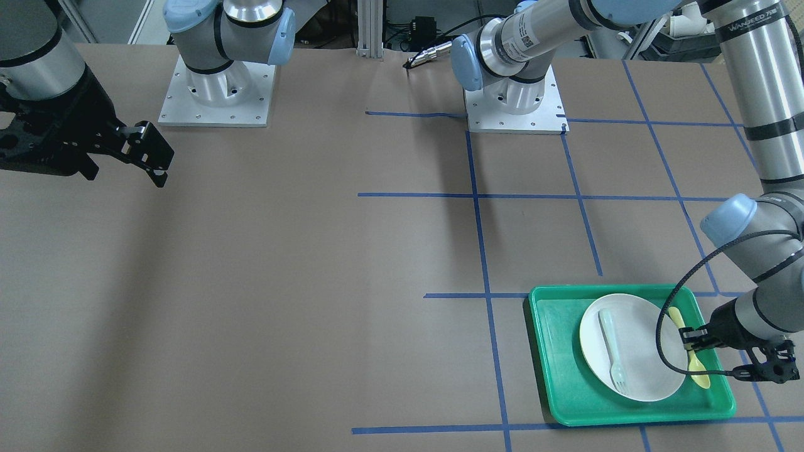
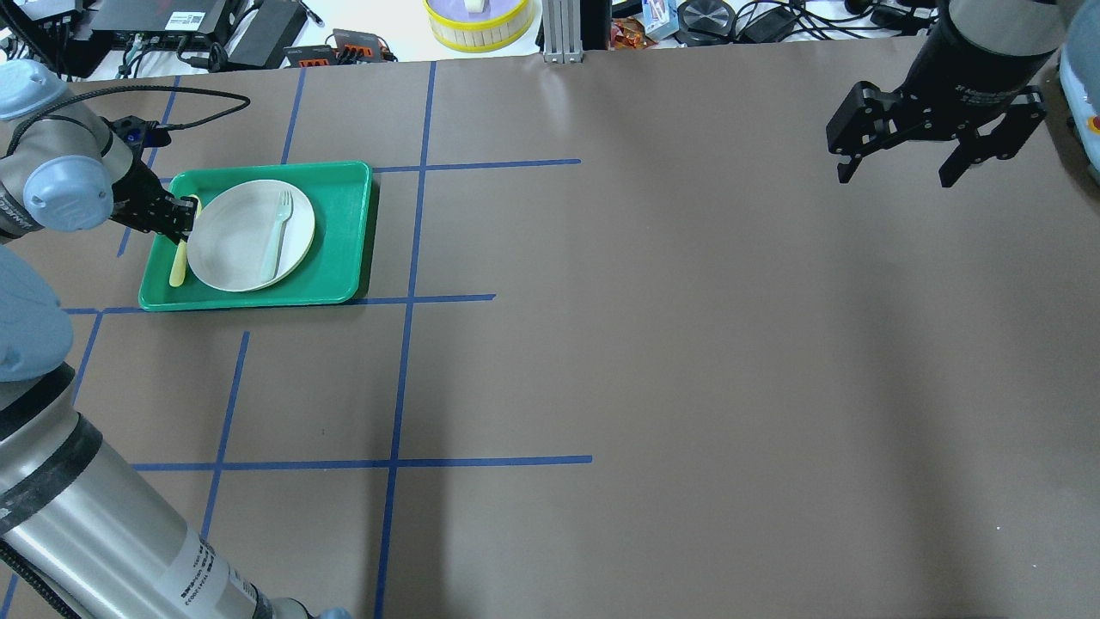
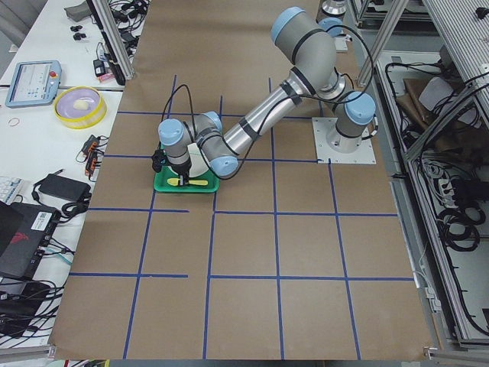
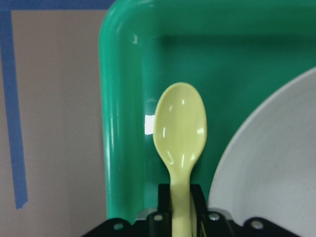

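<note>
A pale yellow spoon (image 4: pixel 179 126) lies along one side of the green tray (image 1: pixel 550 376), beside a white plate (image 1: pixel 648 354) that holds a pale fork (image 1: pixel 612 346). My gripper is low in the tray, its black fingers closed on either side of the spoon's handle. In the front and top views the arm's wrist partly hides the spoon; in the left wrist view the bowl end is clear and the far handle end is out of frame.
The taped table (image 1: pixel 301 301) is clear left of the tray in the front view. Another black end effector (image 2: pixel 928 129) hangs over it, and further arms stand on plates at the back. Equipment and cables line an edge.
</note>
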